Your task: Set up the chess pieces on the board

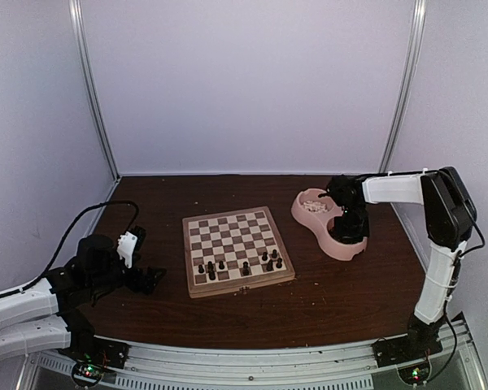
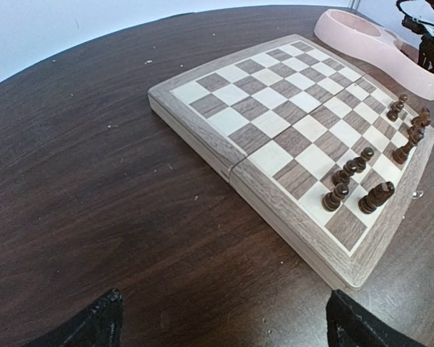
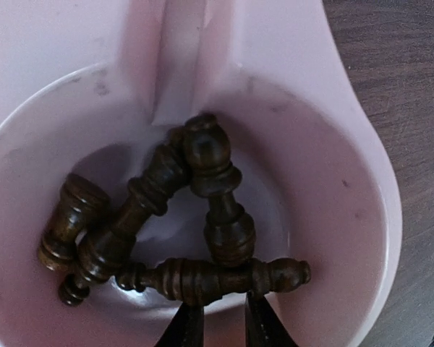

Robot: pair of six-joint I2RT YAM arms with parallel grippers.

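The chessboard [image 1: 232, 231] lies mid-table, several dark pieces standing along its near rows, among them a pawn [image 2: 335, 196] and a taller piece [image 2: 375, 197]. My right gripper is down in the dark-piece bowl of the pink container [image 3: 362, 144], its fingers part open at a horizontal dark piece [image 3: 195, 282]; whether they grip it I cannot tell. Other dark pieces [image 3: 217, 173] lie loose there. White pieces [image 1: 313, 205] sit in the other bowl. My left gripper is open, low left of the board, nothing between its fingers.
The dark wooden table [image 1: 146, 203] is clear behind and left of the board. Pale walls [image 1: 244, 89] enclose the back and sides, with a metal rail [image 1: 252, 361] along the front edge.
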